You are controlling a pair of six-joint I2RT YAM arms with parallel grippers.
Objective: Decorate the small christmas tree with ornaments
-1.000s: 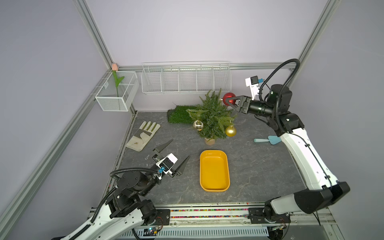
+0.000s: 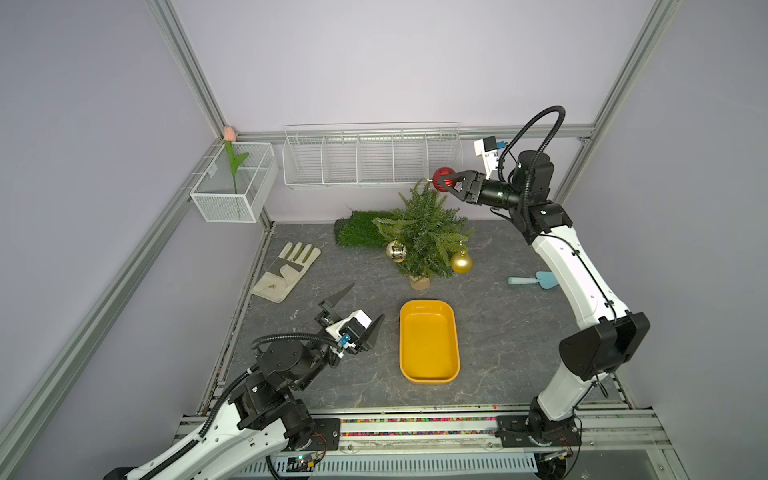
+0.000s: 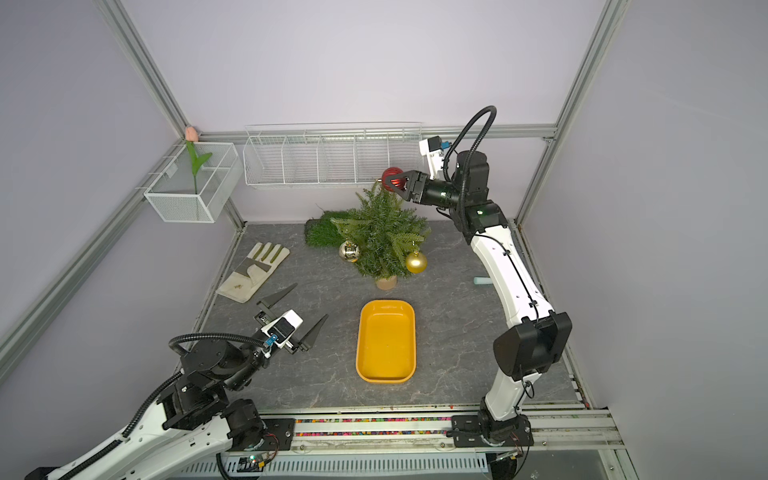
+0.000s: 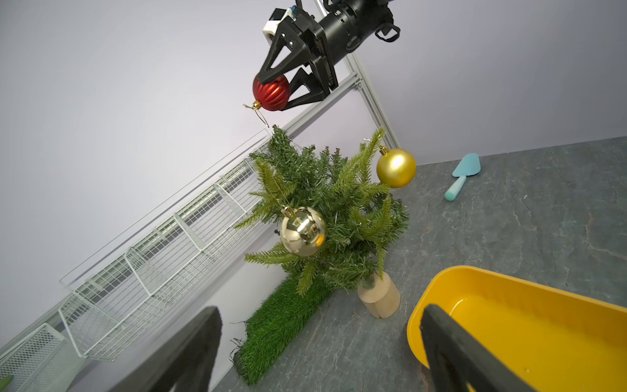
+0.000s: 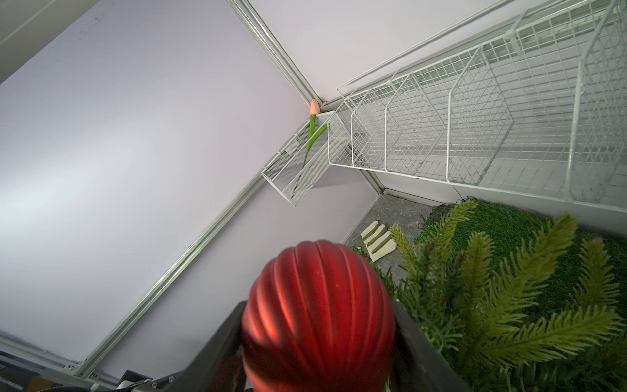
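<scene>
At the back centre stands the small Christmas tree [image 2: 432,228] on a wooden base. A shiny pale gold ball [image 4: 303,232] hangs on its left side, a matte gold ball [image 4: 395,168] on its right. My right gripper [image 2: 445,181] is shut on a ribbed red ornament [image 5: 318,313], held close to the treetop. In the left wrist view the ornament's gold cap and thin string loop point down-left, just above the tree's upper tip. My left gripper [image 2: 366,301] is open and empty, left of the yellow tray and in front of the tree.
The yellow tray [image 2: 402,344] is empty. White wire baskets [image 2: 357,182] hang on the back wall behind the tree. Left of the tree lie a grass mat [image 2: 357,230] and a glove [image 2: 276,286]; a teal trowel [image 2: 524,281] lies to the right.
The right gripper has carried the red ornament left and upward in view, to the treetop. My left gripper has shifted slightly right. The hanging balls have not moved.
</scene>
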